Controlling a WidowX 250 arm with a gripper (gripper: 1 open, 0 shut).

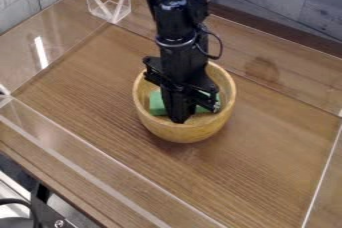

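Observation:
A yellow-tan bowl [190, 128] sits on the wooden table, right of centre. My black gripper [179, 106] reaches down from the top into the bowl, its lower end over a green object [156, 100] lying inside. The gripper hides much of the green object, and whether anything is between the fingers cannot be seen.
The wooden table [80, 112] is clear to the left and right of the bowl. A pale wall [281, 2] stands along the back right. A clear plastic object [107, 0] is at the top left, and a dark cable lies at the bottom left corner.

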